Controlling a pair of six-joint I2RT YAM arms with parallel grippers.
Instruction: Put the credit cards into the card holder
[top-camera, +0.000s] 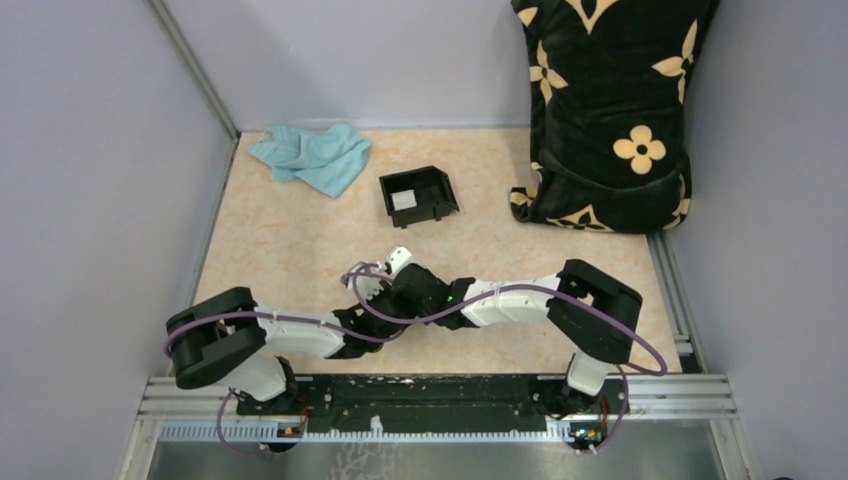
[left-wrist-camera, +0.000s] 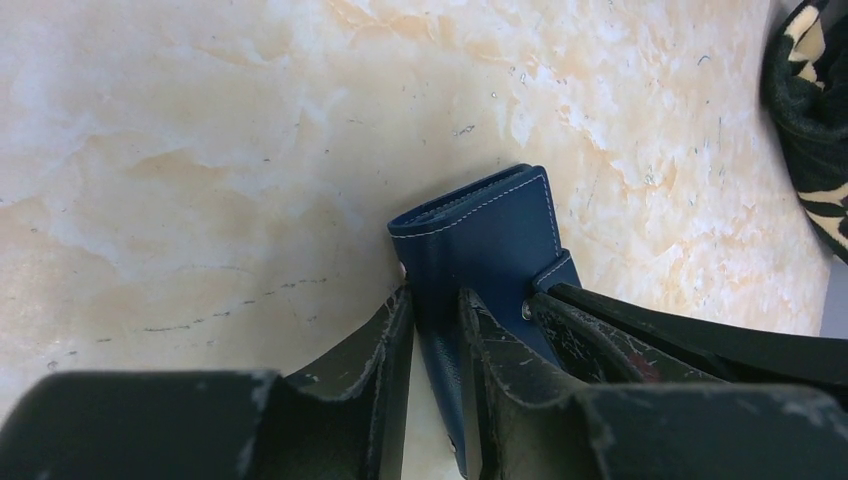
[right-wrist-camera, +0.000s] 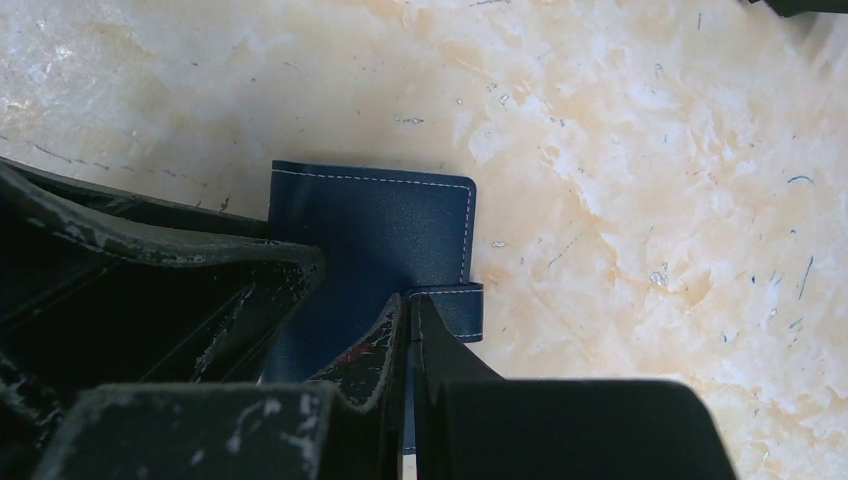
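Note:
The navy card holder (left-wrist-camera: 490, 220) lies on the table, closed, with white stitching and a small strap tab at its side. In the left wrist view my left gripper is partly open, its fingers standing either side of the holder's long edge. My right gripper is shut, its tips over the holder beside the strap tab (right-wrist-camera: 455, 310); nothing shows between them. From above, the two arms meet and hide the holder. I see no credit cards sticking out of it.
At the back stands a black open box (top-camera: 430, 190) with a pale square (top-camera: 403, 200) inside. A light blue cloth (top-camera: 315, 155) lies at back left, a black patterned cushion (top-camera: 610, 130) at back right. Table surface around the box is clear.

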